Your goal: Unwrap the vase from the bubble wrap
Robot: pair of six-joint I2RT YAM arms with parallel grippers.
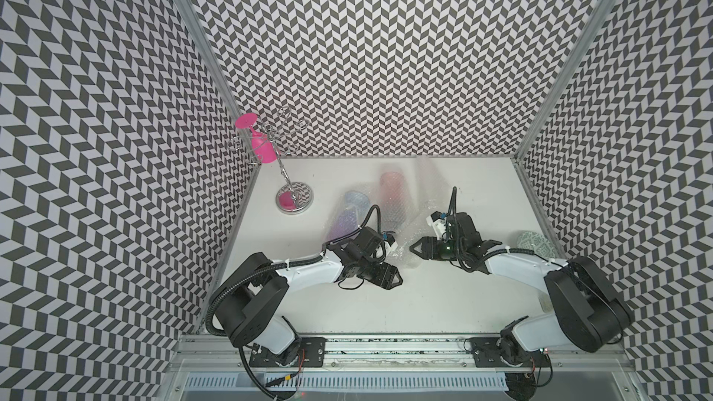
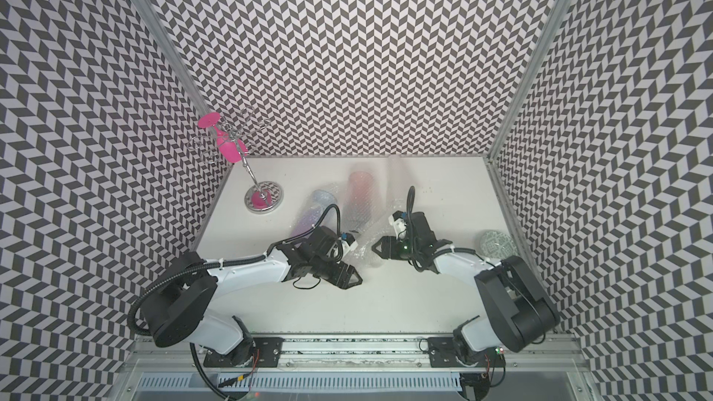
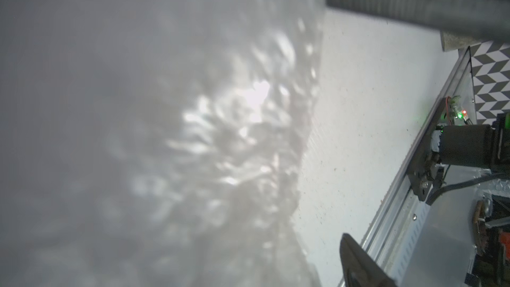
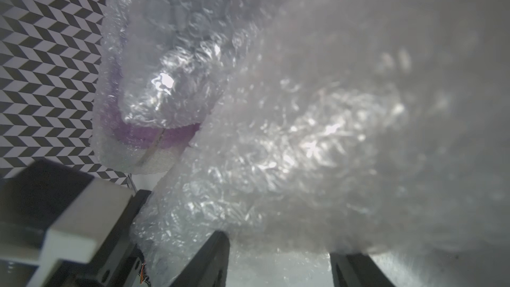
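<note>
A clear bubble-wrapped bundle (image 1: 416,231) lies mid-table between my grippers, partly hidden by them; the vase inside cannot be made out. Its crinkled wrap (image 4: 318,143) fills much of the right wrist view and the left half of the left wrist view. My left gripper (image 1: 396,276) is at the bundle's near side, its fingers apart. Over the bundle's right side is my right gripper (image 1: 418,246). Its two fingers (image 4: 208,265) stand apart at the lower edge of the wrap in the right wrist view; whether they touch it is unclear.
Behind the left arm lie a purple wrapped item (image 1: 346,217) and a reddish one (image 1: 391,184). A chrome stand with pink parts (image 1: 263,147) occupies the back left. Partly behind the right arm is a patterned round piece (image 2: 496,243). The table's front (image 1: 334,315) is clear.
</note>
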